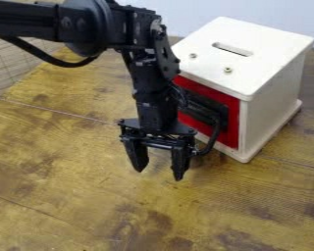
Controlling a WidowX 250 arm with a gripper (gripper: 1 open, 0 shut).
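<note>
My black gripper (pixel 159 165) hangs open over the wooden floor, fingers pointing down and apart, with nothing between them. It is in front of and left of a white wooden box (pixel 273 98) with a red front panel (pixel 227 132), which my arm and its cable partly hide. The box has a slot and two small round fittings on its top.
The wooden floor (pixel 81 186) is clear at the front and left. A pale wall stands behind the box, and a light tiled or mesh surface lies at the far upper left.
</note>
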